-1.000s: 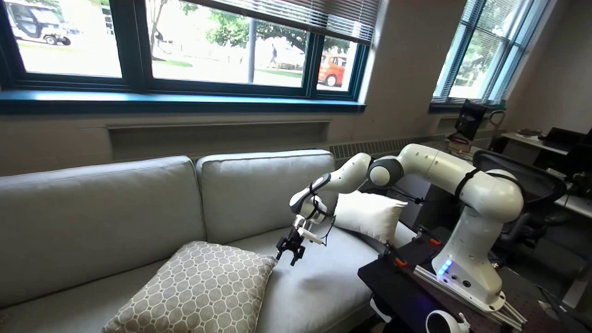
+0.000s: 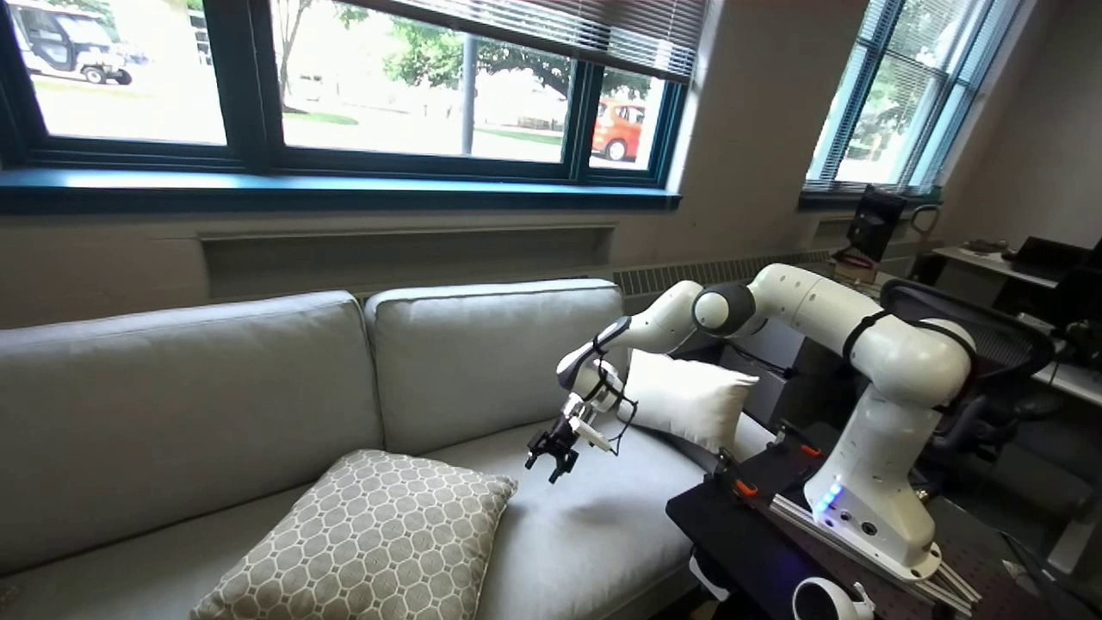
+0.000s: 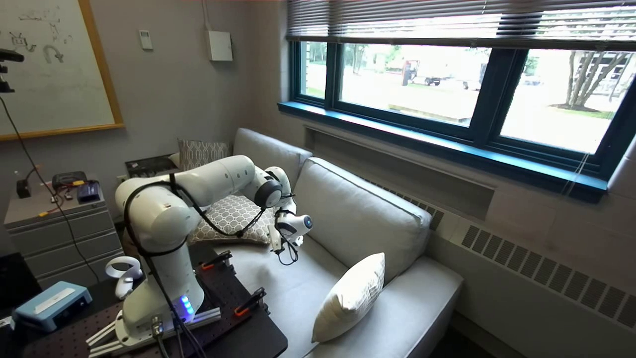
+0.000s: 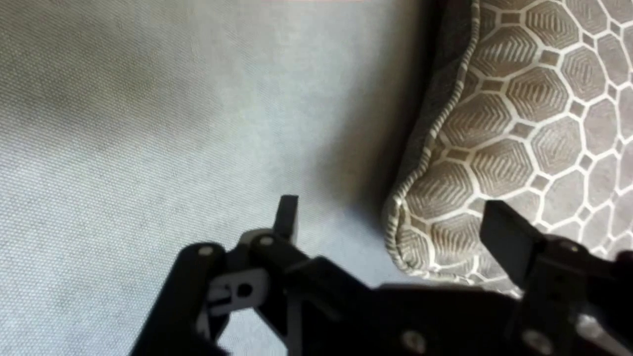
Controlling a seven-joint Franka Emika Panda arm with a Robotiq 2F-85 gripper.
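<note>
A taupe pillow with a white honeycomb pattern (image 2: pixel 382 537) lies on the sofa seat, left of my gripper (image 2: pixel 544 470) in exterior view 1. The gripper hangs above the pale seat, just off the pillow's right corner. In the wrist view my gripper is open, its fingers wide apart with nothing held. The right finger overlaps the patterned pillow (image 4: pixel 534 118) in that view, and the piped corner appears between the fingers. A plain white pillow (image 2: pixel 687 398) leans at the sofa's right end. Exterior view 2 hides the fingertips.
The grey sofa's back cushions (image 2: pixel 496 356) rise behind the arm. A black table (image 2: pixel 723 527) with orange-marked clamps carries the robot base at the right. Bare seat (image 2: pixel 589 527) lies between the patterned pillow and the table.
Against one second ago, my gripper is higher and a little to the right, away from the patterned pillow's corner. Both pillows look unmoved.
</note>
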